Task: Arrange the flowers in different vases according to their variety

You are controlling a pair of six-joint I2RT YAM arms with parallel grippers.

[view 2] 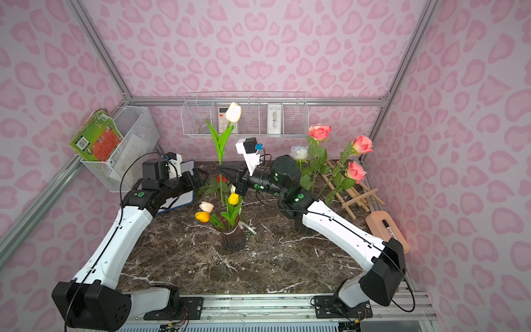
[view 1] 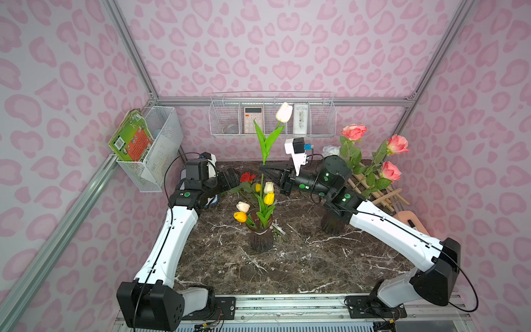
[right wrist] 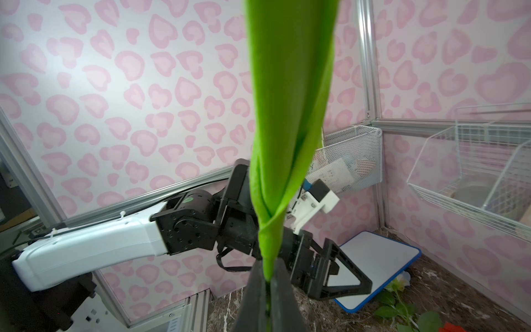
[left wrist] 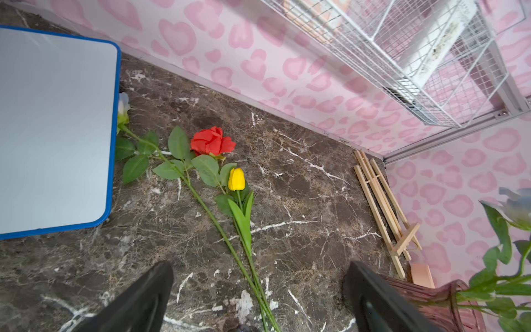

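My right gripper [view 1: 266,169] is shut on the stem of a white tulip [view 1: 283,112], held upright over the tulip vase [view 1: 261,239] with yellow and white tulips. My left gripper [view 1: 229,179], open and empty, is to the left; in its wrist view a red rose [left wrist: 213,141] and yellow tulip [left wrist: 236,179] lie on the table with long stems. A white flower [left wrist: 122,103] is partly hidden by the whiteboard. At right, a second vase [view 1: 333,221] holds pink roses [view 1: 354,131] and a white rose [view 2: 299,153].
A whiteboard [left wrist: 52,132] lies at back left. Wooden racks [view 2: 354,199] and a pink case [view 2: 387,232] are along the right. Wire baskets [view 1: 225,119] hang at back and left. The front table is clear.
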